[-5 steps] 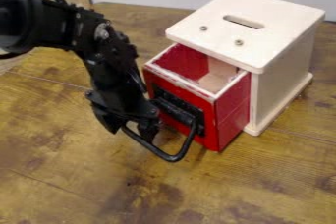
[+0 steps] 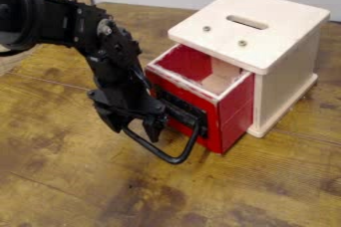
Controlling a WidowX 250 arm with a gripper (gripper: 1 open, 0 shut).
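A pale wooden box (image 2: 280,82) with a slot in its top holds a red drawer (image 2: 229,118), pulled out toward the left and empty where visible. The drawer's front carries a black plate with a large black loop handle (image 2: 176,157) hanging low in front. My black gripper (image 2: 134,116) is at the left of the drawer front, low beside the handle, open by the look of its fingers, though black on black makes their exact contact with the handle unclear.
Bare wooden floor (image 2: 67,171) spreads across the front and left. A white wall stands at the back, and a lighter board lies at the far left edge.
My arm and gripper have shifted slightly to the right, toward the drawer front. The box and drawer look the same.
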